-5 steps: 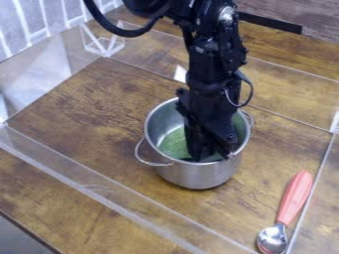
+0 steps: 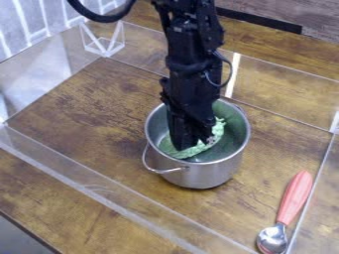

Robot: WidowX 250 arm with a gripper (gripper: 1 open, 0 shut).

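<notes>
A steel pot (image 2: 199,171) with wire handles stands at the middle right of the table. Inside it lies a green item (image 2: 207,146), partly covered by the arm. My black gripper (image 2: 183,127) reaches down over the pot's mouth, its tips near the green item. It looks shut; whether anything is between its fingers is hidden.
An ice-cream scoop with a pink handle (image 2: 294,195) lies to the pot's right. Bare wooden table (image 2: 86,114) fills the left. Clear plastic edging and a white rack (image 2: 103,38) border the area.
My gripper has risen and shifted slightly left from deep inside the pot. More of the green item now shows.
</notes>
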